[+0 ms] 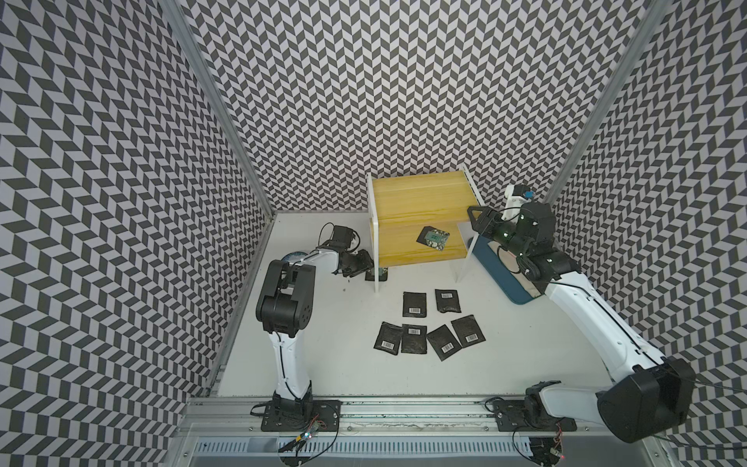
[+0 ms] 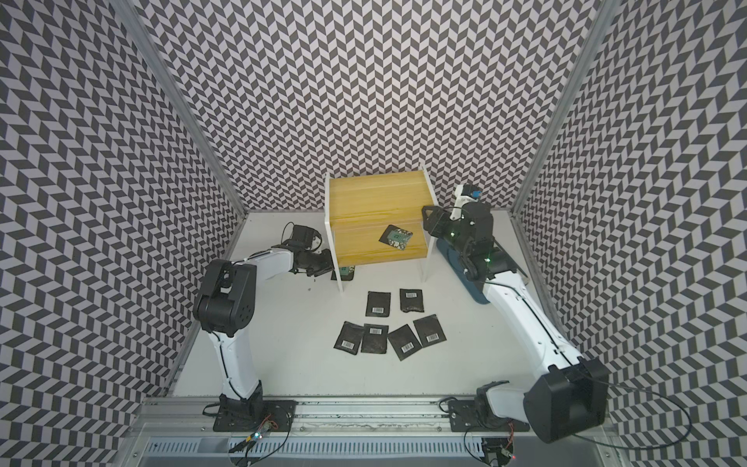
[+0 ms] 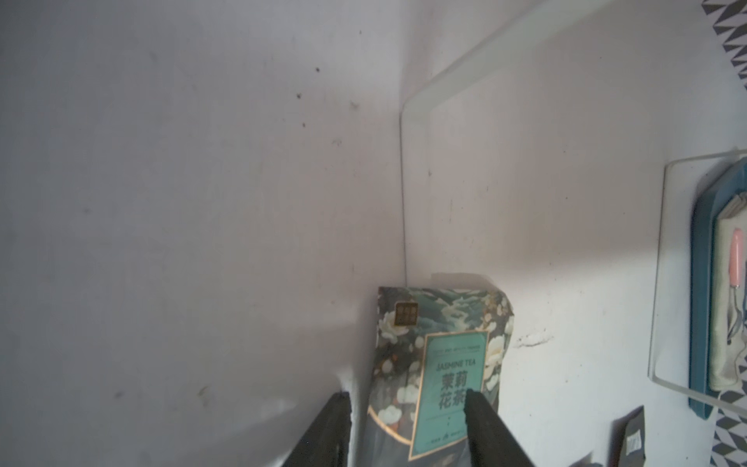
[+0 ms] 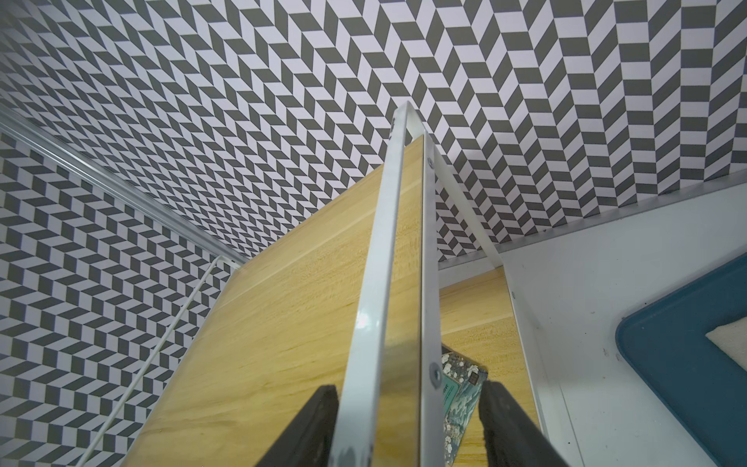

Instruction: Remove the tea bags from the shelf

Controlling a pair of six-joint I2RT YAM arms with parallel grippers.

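A jasmine tea bag with a green label lies on the white table at the shelf's left foot. My left gripper is over it, fingers apart on either side of its lower part; contact cannot be told. Another patterned tea bag rests on the lower board of the wooden shelf. My right gripper is shut on the white side frame and board edge of the shelf at its right side. Through the frame, the right wrist view shows part of the lower-board bag.
Several dark tea bags lie face down on the table in front of the shelf. A blue tray with a cloth stands right of the shelf, under my right arm. Front left of the table is clear.
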